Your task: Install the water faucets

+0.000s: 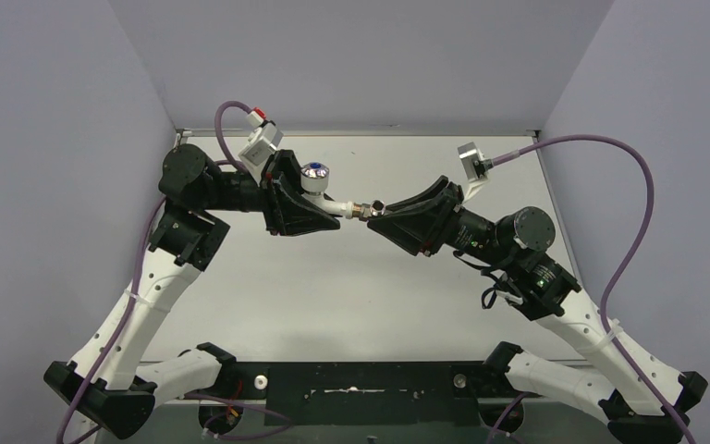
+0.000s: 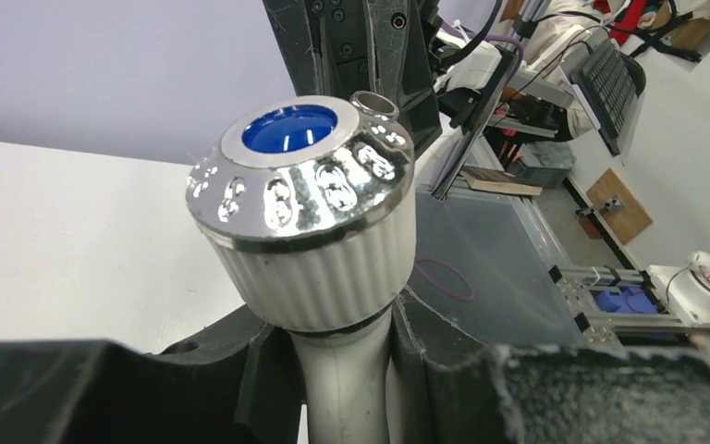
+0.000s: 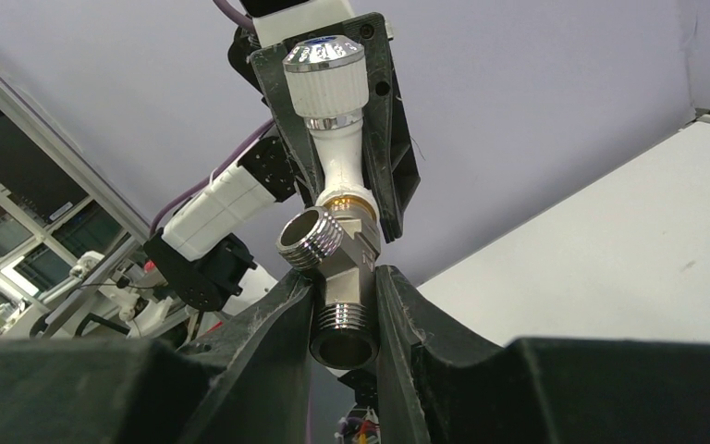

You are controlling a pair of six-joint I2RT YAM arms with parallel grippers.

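A white faucet (image 1: 314, 176) with a chrome, blue-topped knob is held above the table by my left gripper (image 1: 337, 211), shut on its white pipe. In the left wrist view the knob of the faucet (image 2: 319, 222) stands upright over the fingers. A metal tee fitting (image 3: 347, 277) with threaded ends sits between the pads of my right gripper, which is shut on its lower arm. The faucet's brass-ringed end meets the upper end of the fitting, in line with it; how far the thread is engaged is hidden. The fitting's side port faces left in the right wrist view.
Below both arms the white table (image 1: 361, 296) is bare. Grey walls (image 1: 361, 65) enclose the back and sides. Purple cables (image 1: 642, 213) loop beside both arms.
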